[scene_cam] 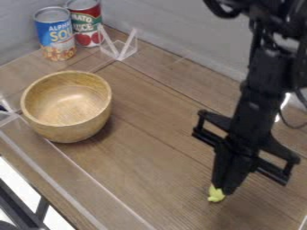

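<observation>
My black gripper (231, 171) is low on the right side of the table, over a small, lumpy yellow object. Only a small yellow-green part of it shows at the fingertips; the rest is hidden behind the gripper. The fingers look close together, but whether anything is between them is hidden. A wooden bowl (66, 103) stands on the left.
Two cans, an alphabet soup can (56, 38) and a tomato can (88, 22), stand at the back left against the wall. The middle of the wooden table (144, 162) is clear.
</observation>
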